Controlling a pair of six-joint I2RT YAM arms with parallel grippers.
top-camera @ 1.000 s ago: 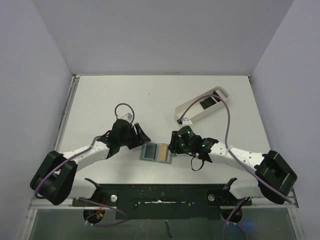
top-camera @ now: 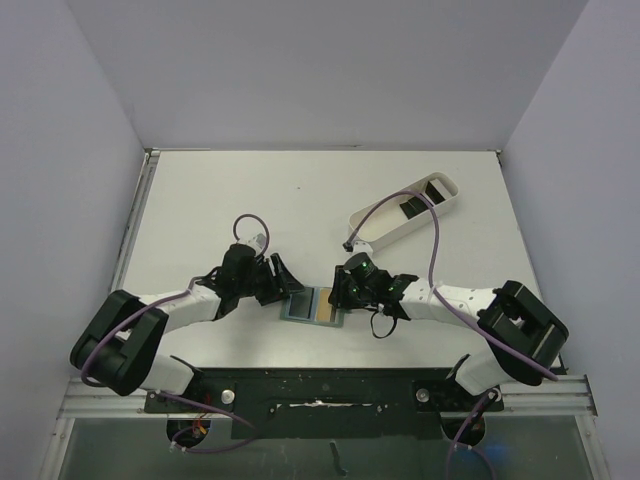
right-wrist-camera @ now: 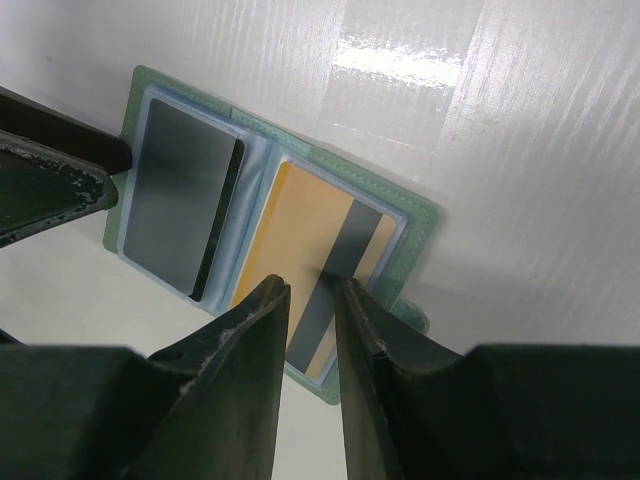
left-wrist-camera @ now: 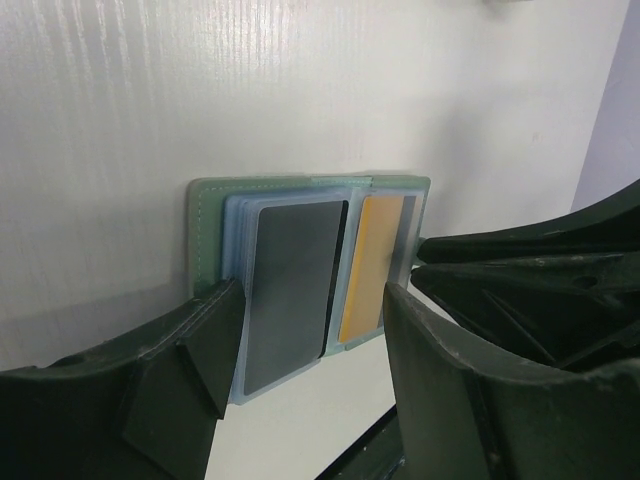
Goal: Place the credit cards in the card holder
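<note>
The green card holder (top-camera: pixel 311 321) lies spread open on the table. In its left clear sleeve sits a dark grey card (left-wrist-camera: pixel 292 290); an orange card (right-wrist-camera: pixel 290 225) with a dark stripe fills the right sleeve. My left gripper is open above the holder, its fingers (left-wrist-camera: pixel 205 335) to either side of the grey card, nothing held. Over the orange card, my right gripper is shut to a narrow gap. Card and stripe show through that gap; whether the tips pinch the sleeve or card is unclear.
A white tray (top-camera: pixel 371 243) with black cards (top-camera: pixel 412 207) stands at the back right. The table (top-camera: pixel 235 185) is clear at the back left. Both grippers are close together over the holder.
Over the last second my right gripper has shifted left, onto the holder's right page. My left arm has moved slightly toward the front and right. The holder looks unmoved.
</note>
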